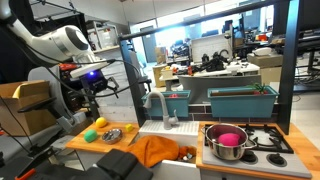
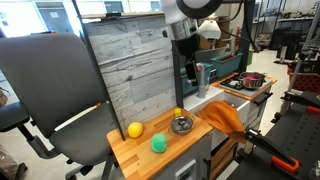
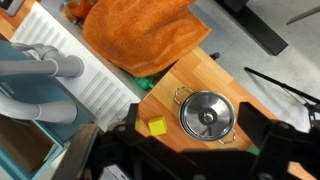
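Observation:
My gripper point(image 1: 107, 91) hangs in the air over the left part of the counter, well above the objects. In the wrist view its two dark fingers point(image 3: 91, 147) stand wide apart at the lower edge, and nothing is held between them. Below lies a small silver lidded pot point(image 3: 207, 115) with two side handles. Beside the pot sits a yellow block point(image 3: 157, 126). An orange cloth point(image 3: 150, 35) drapes over the sink edge. A yellow ball point(image 2: 135, 129) and a green ball point(image 2: 158, 143) rest left of the pot in exterior view 2.
A grey faucet point(image 1: 163, 106) rises behind the sink. Right of it, a steel pot point(image 1: 211, 151) with something pink inside stands by the stove point(image 1: 262, 147). A blue-green bin point(image 1: 240, 107) hangs on the back rail. Something green point(image 3: 146, 83) lies in the sink beside the cloth.

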